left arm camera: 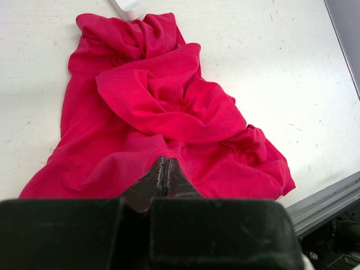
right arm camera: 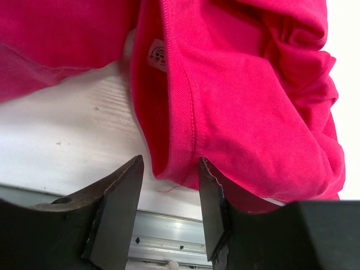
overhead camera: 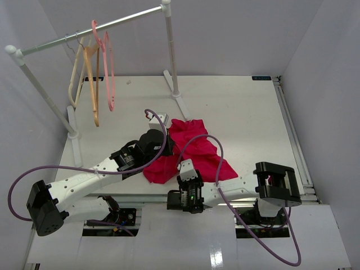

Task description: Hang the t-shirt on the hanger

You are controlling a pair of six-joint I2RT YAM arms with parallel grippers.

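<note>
A crumpled red t shirt lies on the white table, filling much of both wrist views. My left gripper is shut, its tips together over the shirt; whether cloth is between them is not clear. My right gripper stands open at the near edge of the shirt, its fingers either side of a folded hem with a small label beside it. Pink, wooden and cream hangers hang on the rail at the back left.
The rack's white posts and feet stand behind and left of the shirt. Bare table is free to the right. A metal rail runs along the front edge, with walls at the sides and back.
</note>
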